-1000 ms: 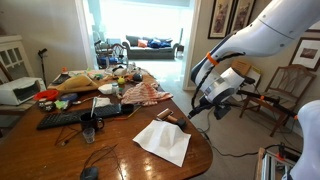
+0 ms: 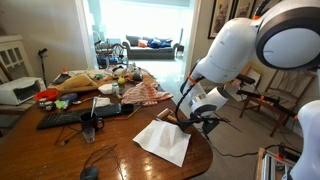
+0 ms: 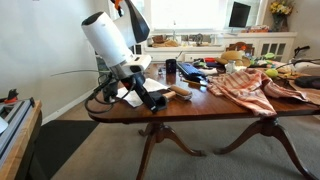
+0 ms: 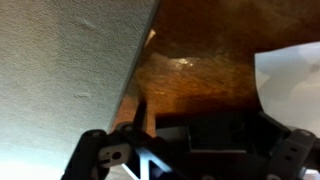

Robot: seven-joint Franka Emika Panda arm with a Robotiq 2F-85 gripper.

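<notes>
My gripper [image 2: 187, 120] is low at the table's right edge, beside the white sheet [image 2: 163, 143]. In the wrist view my gripper stands open along the bottom. A black object [image 4: 205, 130] shows in front of or between its fingers; whether it touches them I cannot tell. To the right of it lies the sheet's corner [image 4: 290, 75] on dark wood. Exterior view 2 has the gripper [image 3: 157, 106] at the table edge, close to a brown block [image 3: 179, 92]. The arm hides part of that area.
A dark keyboard [image 2: 62, 118], a black mug [image 2: 90, 124] and an orange checked cloth [image 2: 76, 82] occupy the table's left and far parts. Several small items crowd its back. Grey floor lies beyond the table edge, and chairs stand at the far right.
The arm has swung left and down from beside the table to its right edge, with the gripper now near the black object. The sheet has not visibly moved.
</notes>
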